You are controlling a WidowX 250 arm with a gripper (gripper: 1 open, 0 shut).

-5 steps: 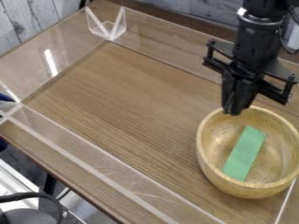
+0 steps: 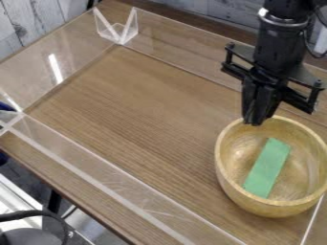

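The black gripper (image 2: 251, 117) hangs at the right, just above the back rim of a round yellow bowl (image 2: 232, 175). Its narrow tip points down and looks shut, with nothing visible between the fingers. Inside the bowl lies a flat green rectangular block (image 2: 265, 169). Whether the tip touches the rim cannot be told.
The wooden table (image 2: 121, 115) is mostly bare at left and centre. A clear acrylic piece (image 2: 117, 26) stands at the back left, and clear strips run along the table's edges. Black cabling (image 2: 32, 233) shows at the bottom left.
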